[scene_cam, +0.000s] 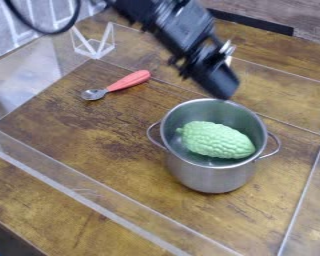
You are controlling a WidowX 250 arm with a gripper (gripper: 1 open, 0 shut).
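Observation:
A pale green corn-like vegetable (pixel 216 140) lies inside a steel pot (pixel 210 174) with two side handles, right of centre. The black gripper (pixel 219 82) is blurred, raised above and behind the pot's rim, apart from the pot and the vegetable. It appears shut, with nothing visible between its fingers.
A spoon with a red handle (pixel 128 81) lies at the back left. The wooden table (pixel 83 140) is clear left of the pot. Transparent panels edge the work area.

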